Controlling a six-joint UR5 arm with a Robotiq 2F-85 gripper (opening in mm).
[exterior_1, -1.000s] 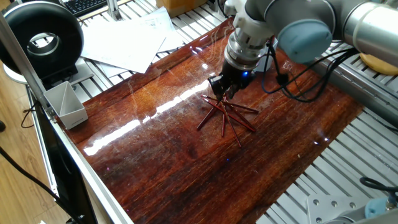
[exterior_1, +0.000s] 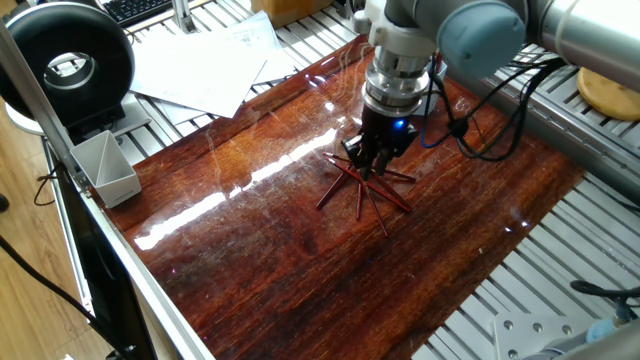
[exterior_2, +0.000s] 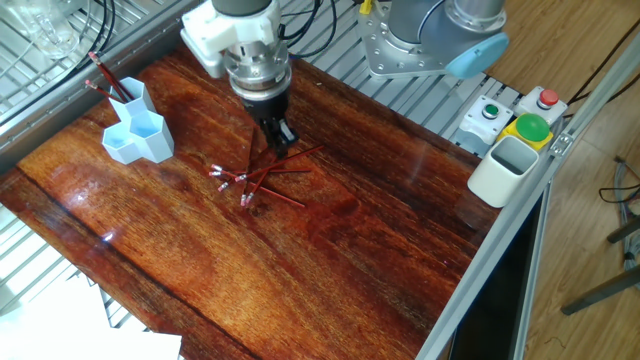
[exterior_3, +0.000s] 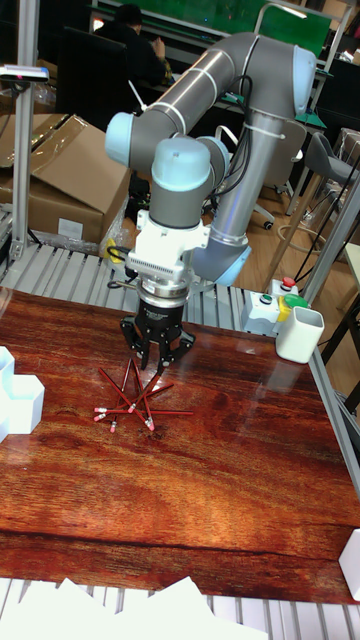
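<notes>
Several dark red pencils (exterior_2: 290, 158) with pale ends lie crossed in a loose pile near the middle of the wooden table. My gripper (exterior_3: 154, 365) points down just above the pile's robot-side part, its black fingers apart. No pencil shows lifted between them, and in exterior view 1 the gripper (exterior_1: 372, 172) covers part of the pile. A light blue holder of joined hexagonal cups (exterior_2: 122, 149) stands near the table's edge in exterior view 2, with a few pencils (exterior_2: 107, 72) upright in its rear cup.
A white open box (exterior_1: 106, 170) sits by the table's edge. At another corner, a white bin (exterior_2: 501, 172) stands near button boxes (exterior_2: 484, 119). White papers (exterior_1: 195, 75) lie beyond the table. Much of the tabletop (exterior_2: 330, 270) is bare.
The gripper has shifted slightly toward the pile's middle and come lower, turning more upright in exterior view 1. The pencils lie as before.
</notes>
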